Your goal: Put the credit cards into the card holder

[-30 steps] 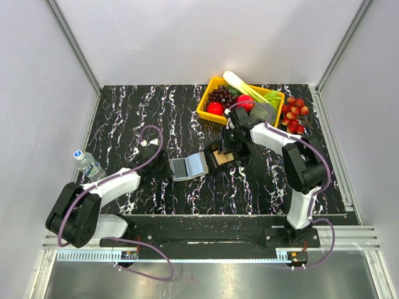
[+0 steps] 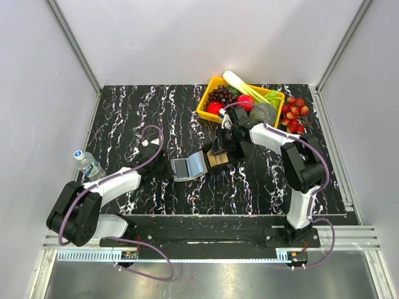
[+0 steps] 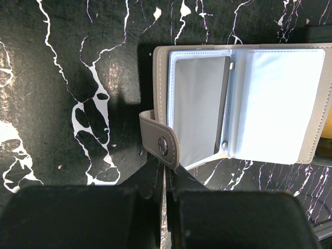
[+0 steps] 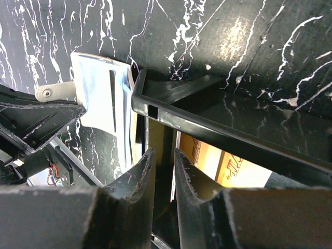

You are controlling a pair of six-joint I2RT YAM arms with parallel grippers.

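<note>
The card holder lies opened flat with clear sleeves; the card holder (image 2: 189,167) is at the table's middle in the top view, and its sleeves (image 3: 202,104) look empty in the left wrist view. My left gripper is shut at the holder's snap strap (image 3: 161,140), which sits at its fingertips. Tan credit cards (image 4: 236,168) stand in a black box (image 4: 207,123) just right of the holder. Over that box, my right gripper is part open, its fingertips down among the cards. A thin pale card edge shows beside its right finger, not gripped.
A yellow basket (image 2: 201,112) of fruit and vegetables stands behind the right arm, with red fruit (image 2: 295,115) to its right. A water bottle (image 2: 89,165) is at the far left. Bare table (image 2: 199,202) lies in front of the holder.
My right gripper has shifted slightly left over the black box, toward the holder. The left gripper and the holder have barely moved.
</note>
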